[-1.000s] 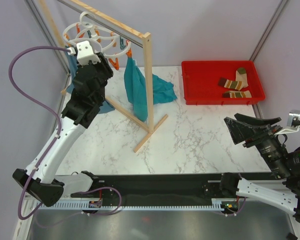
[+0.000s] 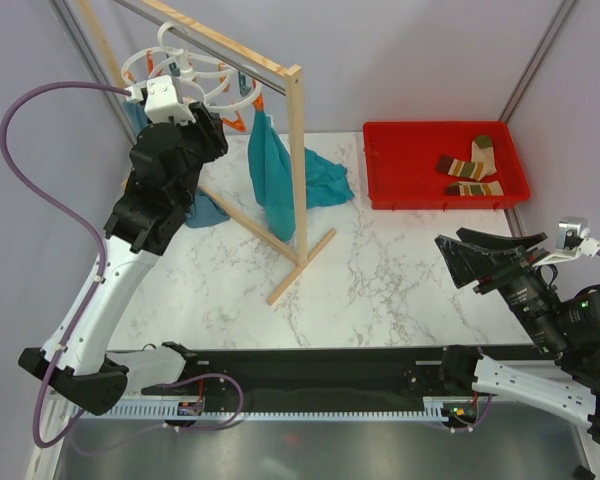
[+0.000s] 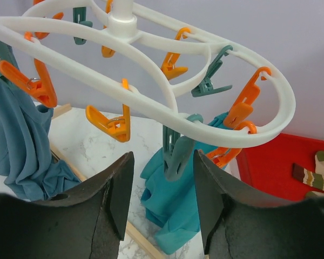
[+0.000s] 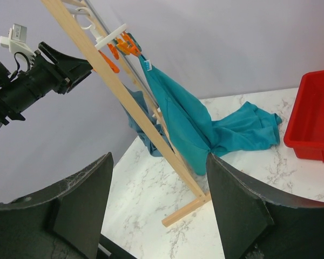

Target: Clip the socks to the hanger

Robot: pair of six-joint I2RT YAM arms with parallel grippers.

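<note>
A white round hanger (image 3: 227, 139) with orange and dark green clips hangs from the wooden stand. My left gripper is open below its rim, a dark green clip (image 3: 175, 154) showing in the gap between its fingers; contact cannot be told. Teal cloth (image 2: 273, 180) hangs from the hanger's right side, and blue-grey cloth (image 3: 21, 135) from the far side. In the red bin lie several brown-and-cream striped socks, one sock (image 2: 460, 168) on the right and another sock (image 2: 475, 188) in front. At the lower right, my right gripper stands open and empty, well away from hanger and bin.
The stand's wooden post (image 2: 298, 170) rises between the hanger and the red bin (image 2: 380, 170), its foot (image 2: 302, 268) reaching over the table. Free white marbled tabletop (image 2: 400, 280) lies in front of the bin. More teal cloth (image 2: 325, 182) rests behind the post.
My left arm has swung slightly left, its gripper staying by the hanger's rim. The hanger and its orange clips have shifted a little. My right gripper moved slightly left.
</note>
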